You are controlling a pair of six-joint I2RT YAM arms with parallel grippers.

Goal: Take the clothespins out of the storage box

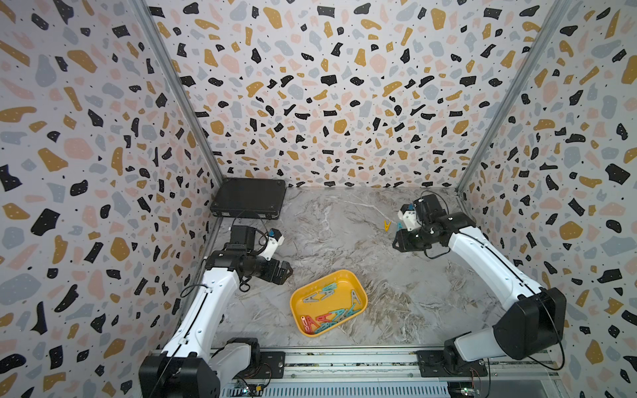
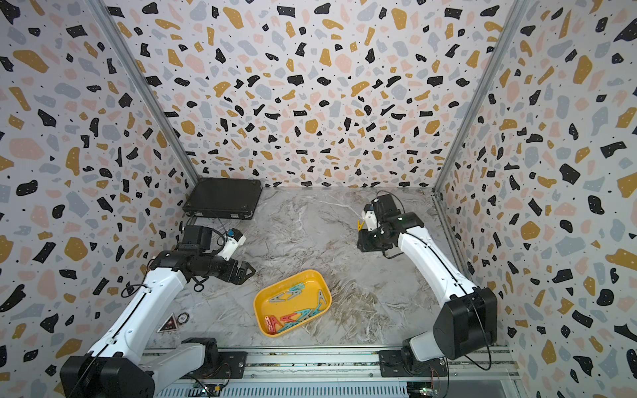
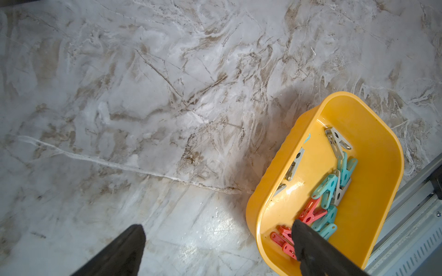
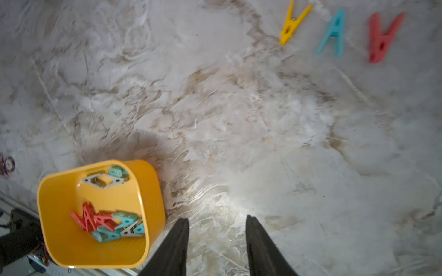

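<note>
A yellow storage box [image 1: 363, 296] stands near the table's front edge, holding several red, teal and grey clothespins [image 3: 325, 188]. Outside it, on the bare table, lie a yellow clothespin [image 4: 289, 28], a teal clothespin [image 4: 334, 33] and a red clothespin [image 4: 381, 37], side by side and apart. My left gripper is open above the table to the box's left, with nothing between its fingers. My right gripper hangs open and empty over the table, right of the box and nearer the front than the three loose clothespins.
A black case [image 1: 248, 197] occupies the back left of the table. Apart from the three loose clothespins, the marble tabletop [image 1: 318, 225] is clear through the middle and on the right. Patterned walls close in the back and both sides.
</note>
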